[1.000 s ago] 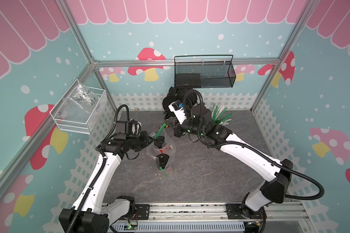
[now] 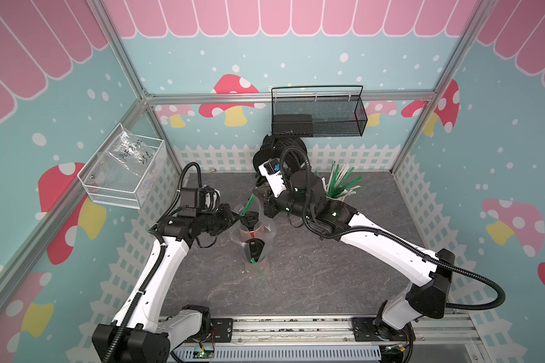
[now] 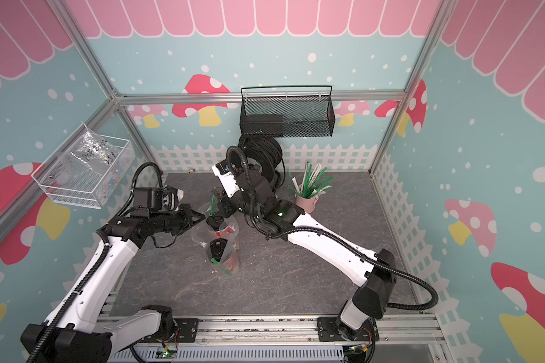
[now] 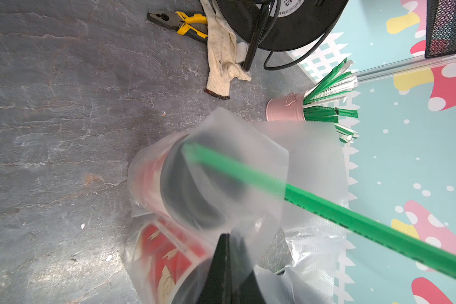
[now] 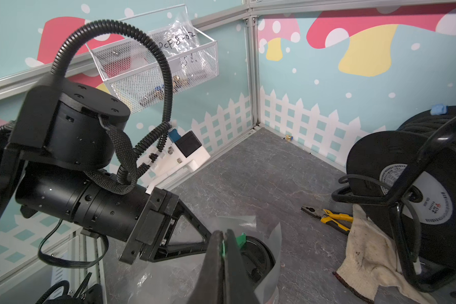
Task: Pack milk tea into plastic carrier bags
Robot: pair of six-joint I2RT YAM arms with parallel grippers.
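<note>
A clear plastic bag [image 2: 268, 228] stands around two cups, a rear cup [image 2: 249, 219] and a front cup [image 2: 256, 248], both with black lids. A green straw [image 4: 339, 209] juts up at the rear cup, and another straw [image 2: 255, 264] lies by the front one. My left gripper is shut at the bag's left side. Film lies against its fingertips; whether any is pinched, I cannot tell. Shut too is my right gripper, above the bag's rear edge. A sliver of green shows behind its fingers, but no grip on it is clear.
Behind stand a cable reel [image 5: 369, 152], a glove [image 5: 372, 258] and yellow pliers [image 5: 334, 217]. A pink bucket of straws [image 3: 307, 202] sits at the back right. A white wire basket [image 2: 124, 172] hangs on the left wall. The table's front right is clear.
My right gripper has moved slightly left, toward the rear straw. That straw and the bag's upper part have shifted a little. The left arm looks unmoved.
</note>
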